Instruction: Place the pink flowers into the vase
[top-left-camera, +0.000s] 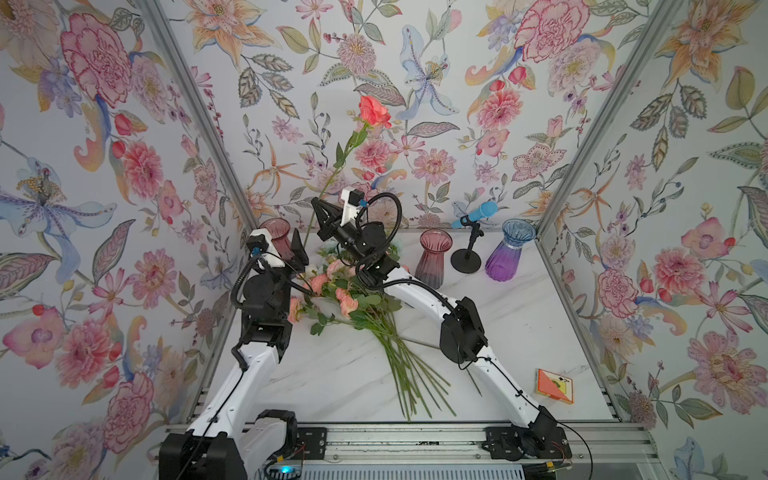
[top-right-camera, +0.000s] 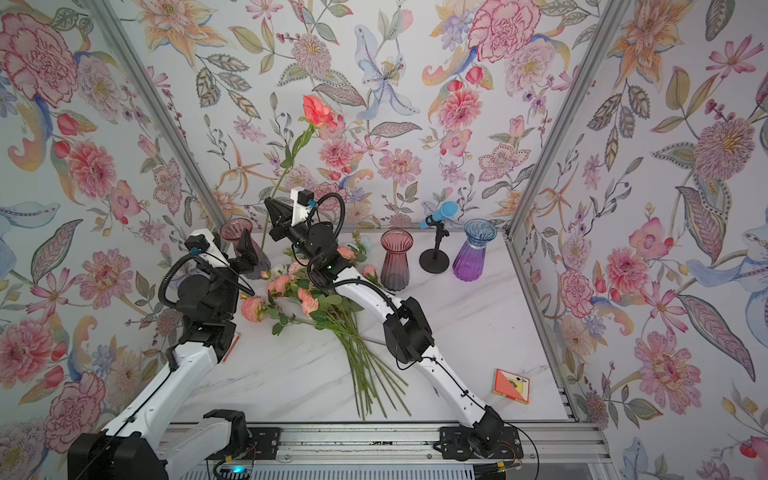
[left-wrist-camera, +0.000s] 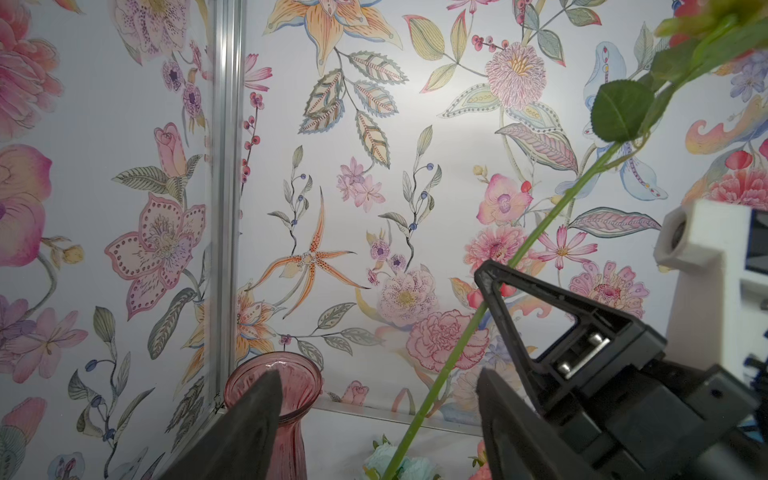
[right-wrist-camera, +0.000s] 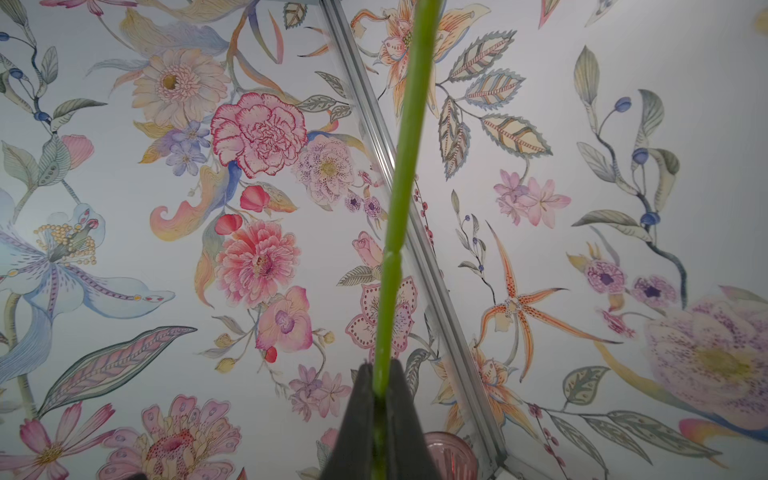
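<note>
A coral-pink rose (top-left-camera: 374, 112) stands tilted above the table, its head up and to the right and its green stem (right-wrist-camera: 408, 144) running down. My right gripper is shut on that stem. My left gripper stands open lower down; in its wrist view the stem crosses the gap between its fingers, with no visible contact. Just behind it is a ribbed pink-red vase (left-wrist-camera: 276, 384), partly hidden by the left gripper in the top views. The lower end of the stem is hidden.
A pile of peach-pink flowers (top-left-camera: 346, 304) with long stems lies mid-table. Farther right stand a pink-grey vase (top-left-camera: 432, 260), a blue device on a black stand (top-left-camera: 465, 257) and a blue-purple vase (top-left-camera: 507, 254). A small orange box (top-left-camera: 554, 385) lies front right; bare tabletop surrounds it.
</note>
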